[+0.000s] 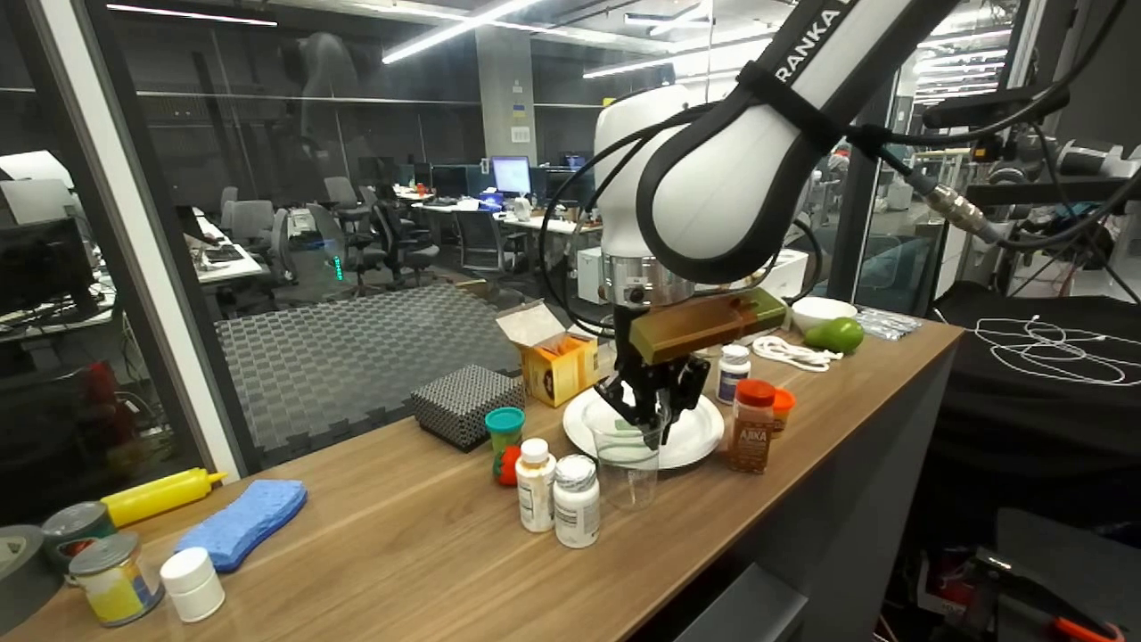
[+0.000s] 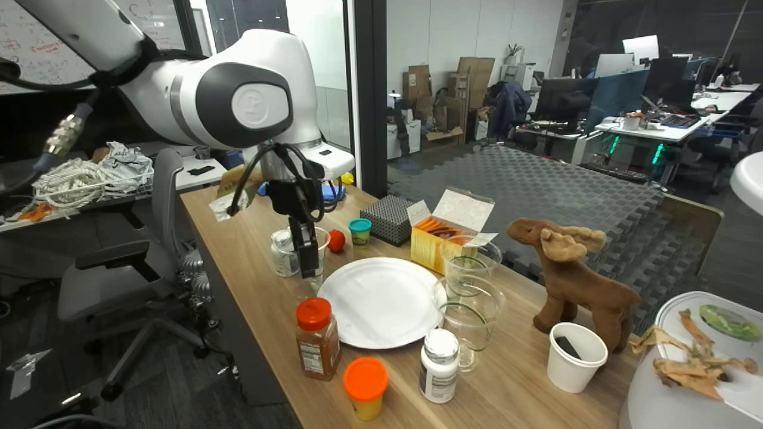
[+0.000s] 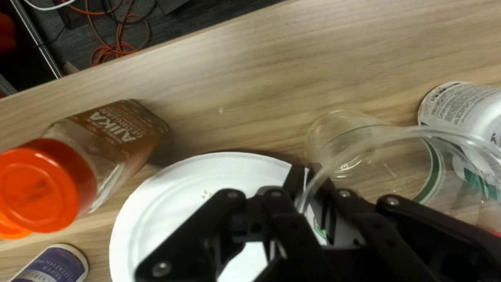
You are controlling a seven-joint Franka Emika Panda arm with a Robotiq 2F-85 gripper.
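A clear plastic cup [image 1: 628,478] with a green band stands near the front edge of the white plate [image 1: 701,440]. My gripper is shut on the wall of the cup at its rim, one finger inside and one outside. In the wrist view the clear cup [image 3: 375,159] spreads to the right of the fingers, its mouth toward the camera. From the other side, my gripper [image 2: 309,268] partly hides the cup [image 2: 322,246]. The cup's base touches the table.
Two white bottles [image 1: 556,501] stand close beside the cup. An orange-lidded spice jar [image 2: 316,339] is by the plate's near side. More clear cups [image 2: 468,314] stand beyond the plate, near an open yellow box [image 2: 443,243]. The table is clear toward the blue sponge [image 1: 244,522].
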